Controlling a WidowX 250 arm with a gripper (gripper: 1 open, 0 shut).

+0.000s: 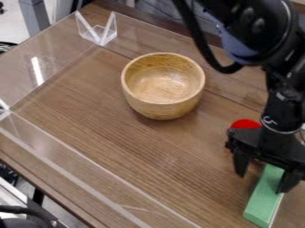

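Observation:
My gripper (259, 165) hangs low at the right, open, its black fingers spread above the near part of a red object (245, 126) and the upper end of a green rectangular block (265, 204). The red object is mostly hidden behind the gripper; whether anything sits between the fingers is hard to see.
A wooden bowl (162, 83) stands at the upper middle of the table (95, 142). A clear plastic piece (98, 28) is at the back left. The left and front middle of the table are bare.

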